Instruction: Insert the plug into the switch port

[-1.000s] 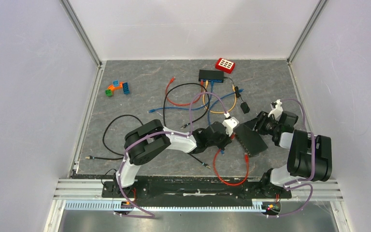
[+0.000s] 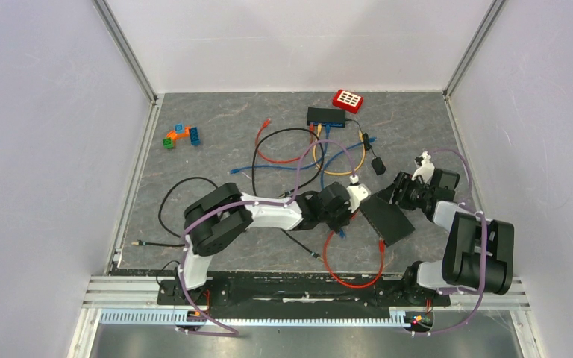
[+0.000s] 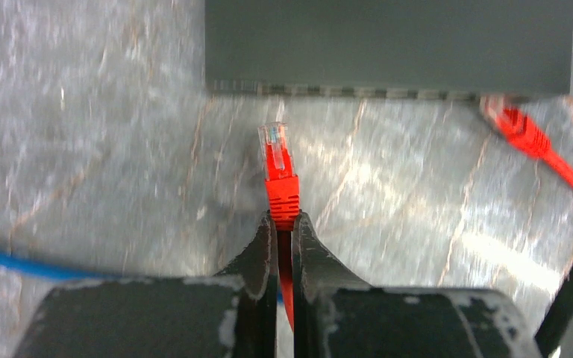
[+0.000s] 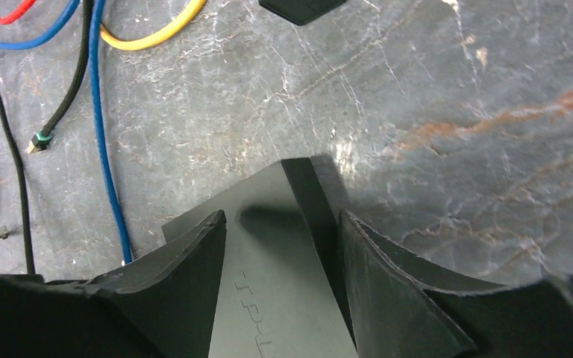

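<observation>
In the left wrist view a red plug (image 3: 278, 160) with a clear tip points at the port side of a black switch (image 3: 388, 48). A short gap of bare table lies between the tip and that edge. My left gripper is shut on the red plug. Another red plug (image 3: 521, 133) is seated at the far end of the same edge. In the right wrist view my right gripper stands part open over a corner of the switch (image 4: 268, 261), one finger either side of it; whether the fingers touch it I cannot tell.
A second black switch (image 2: 326, 117) with several cables stands at the back, near a red keypad (image 2: 348, 101). Toy blocks (image 2: 182, 136) lie at the far left. A blue cable (image 3: 37, 265) runs by the left gripper, and a black adapter (image 2: 377, 165) lies behind the switch.
My left gripper has drawn slightly left with the red plug, and the loop of red cable has shifted left too. The right gripper has moved a little; the switch has shifted only slightly, if at all.
</observation>
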